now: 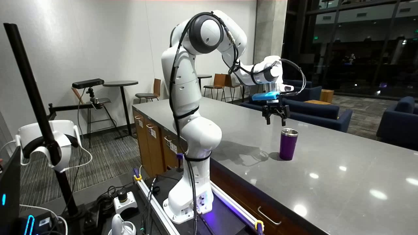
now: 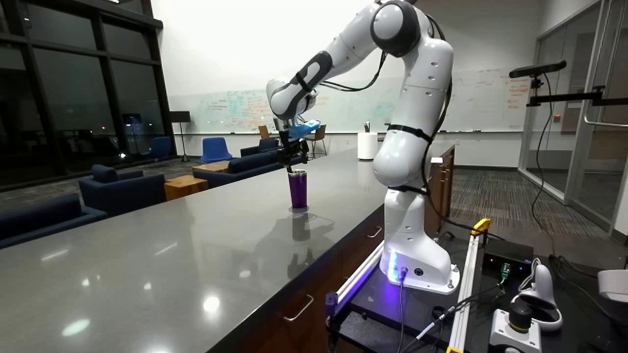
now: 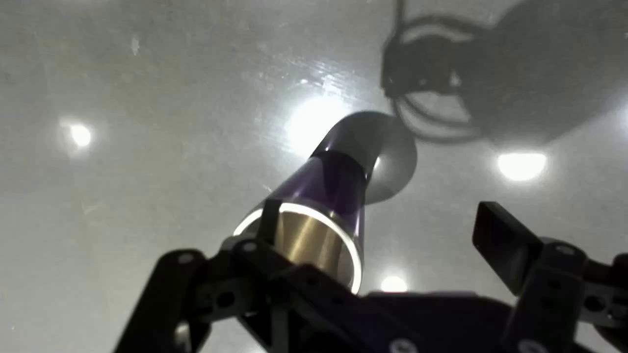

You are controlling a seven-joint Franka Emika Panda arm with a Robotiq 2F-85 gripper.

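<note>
A purple tumbler [image 1: 288, 147] with a silver rim stands on the grey counter [image 1: 337, 176], its open mouth facing up. In exterior view 2 the same tumbler [image 2: 298, 191] is directly below the black gripper [image 1: 276, 120]. My fingers are wide apart in the wrist view, with nothing clasped in them. The left finger [image 3: 269, 220] overlaps the tumbler's mouth [image 3: 312, 235] there, while the right finger [image 3: 500, 241] is over bare counter, well clear of the tumbler. Whether the left fingertip touches the rim or reaches inside, I cannot tell.
Bare counter surrounds the tumbler. A white container [image 2: 367, 146] holding pens or similar items stands farther along the counter in exterior view 2. Dark blue sofas [image 1: 313, 113] are beyond the counter's far side.
</note>
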